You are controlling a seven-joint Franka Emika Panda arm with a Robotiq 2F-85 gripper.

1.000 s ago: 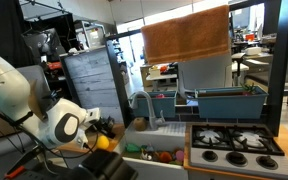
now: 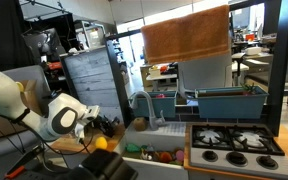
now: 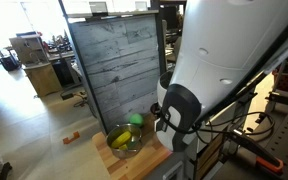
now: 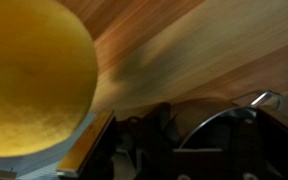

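Observation:
In the wrist view, my gripper is dark and blurred along the bottom, close above the wooden counter [image 4: 174,65]. A curved, shiny metal rim [image 4: 219,114] crosses its right side; whether it touches the fingers is unclear. A large yellow-orange rounded thing [image 4: 29,75] fills the left. From the first exterior side, the gripper [image 2: 106,127] is low at the counter's left end, near an orange-yellow thing [image 2: 100,143]. The second exterior view has a metal pot [image 3: 118,149] beside the arm, with something yellow [image 3: 134,131] in it. The fingertips cannot be made out clearly.
A green item [image 3: 137,118] is close to the pot. Right of the arm are a sink basin [image 2: 134,147] holding several coloured items, a faucet [image 2: 142,104] and a stove [image 2: 236,145]. A grey panel [image 3: 114,65] stands behind the pot.
The white arm has shifted slightly in its pose near the counter's left end. The orange-yellow thing stays about where it was.

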